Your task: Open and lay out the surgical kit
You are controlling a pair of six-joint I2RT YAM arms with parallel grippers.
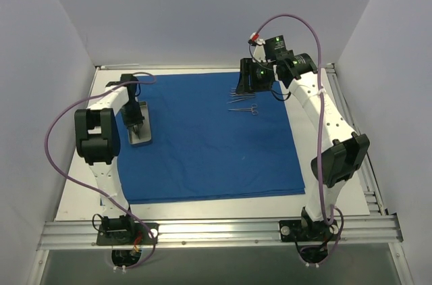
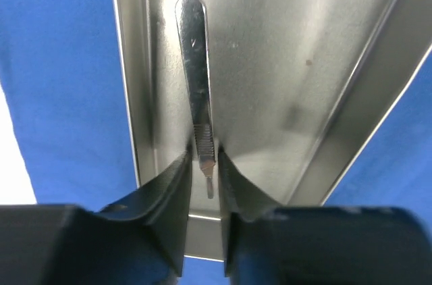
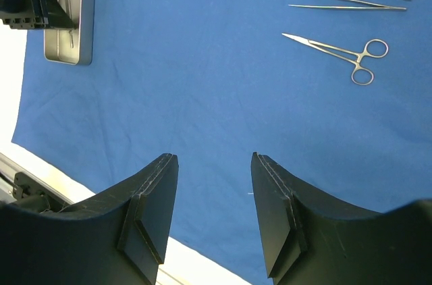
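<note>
A steel tray (image 1: pixel 144 136) lies at the left of the blue cloth (image 1: pixel 202 150). In the left wrist view a scalpel handle (image 2: pixel 195 69) lies in the tray (image 2: pixel 270 62), its narrow tip between the fingertips of my left gripper, which stand slightly apart, low over the tray; contact is unclear. My right gripper is open and empty above the cloth. Scissors (image 3: pixel 324 48) and several forceps (image 3: pixel 358 7) lie on the cloth at the back right.
The middle and front of the cloth are clear. A white table margin (image 1: pixel 81 197) and metal rails (image 1: pixel 202 226) border it, with walls around.
</note>
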